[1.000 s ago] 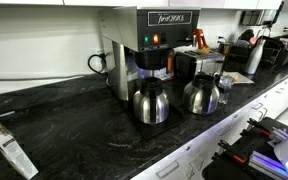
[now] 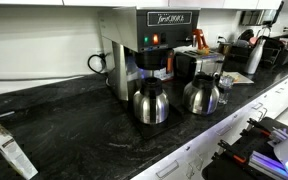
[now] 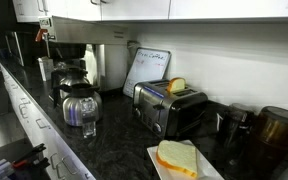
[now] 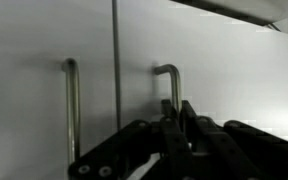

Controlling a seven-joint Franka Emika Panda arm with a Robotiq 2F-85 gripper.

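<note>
In the wrist view, a bent metal bar handle stands out from a pale cabinet door. My gripper is at this handle, one dark finger on each side of the bar, with only a narrow space around it. Whether the fingers press on the bar is too dark to tell. The handle's lower part is hidden behind the gripper. To the left, past the dark seam between doors, stands a second handle, apart from my fingers.
Above the cabinets, the dark counter carries a coffee maker, a steel carafe under it and another carafe beside it. A toaster and bread on a white plate stand further along.
</note>
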